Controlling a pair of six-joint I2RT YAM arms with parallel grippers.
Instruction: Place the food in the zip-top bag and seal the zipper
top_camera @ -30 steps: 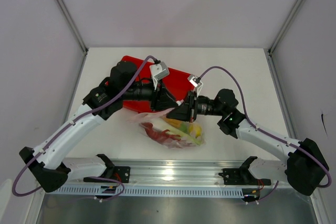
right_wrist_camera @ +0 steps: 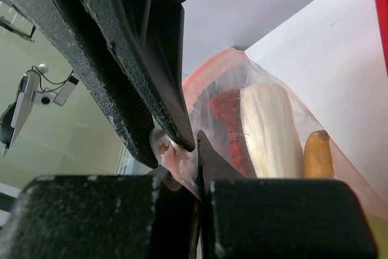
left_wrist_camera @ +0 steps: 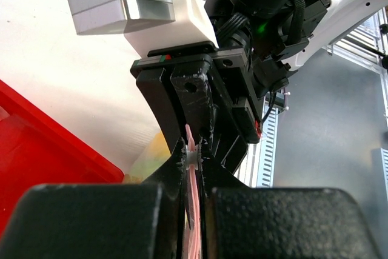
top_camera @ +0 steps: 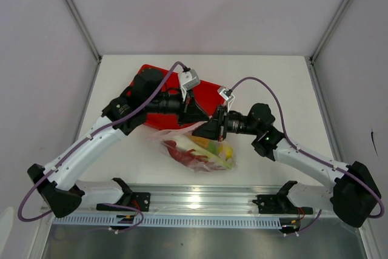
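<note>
The zip bag (top_camera: 193,154) lies front centre with red, pale and yellow food inside; in the right wrist view it shows a long pale item (right_wrist_camera: 270,125), red food (right_wrist_camera: 225,104) and a yellow-orange piece (right_wrist_camera: 318,153). My left gripper is shut on the bag's pinkish top strip, above the bag. My right gripper is shut at that same top edge, close against the left one; crumpled film (right_wrist_camera: 176,159) shows at its fingertips. The two grippers crowd together, partly hiding the strip in the top view.
A red bin (top_camera: 154,71) stands behind the arms at centre-left. The white table (top_camera: 273,71) is clear at back right and to the sides. Its front edge has a metal rail (top_camera: 194,189).
My left gripper has shifted slightly to the right, toward the right gripper, since one second ago. The right arm and bag are almost unchanged.
</note>
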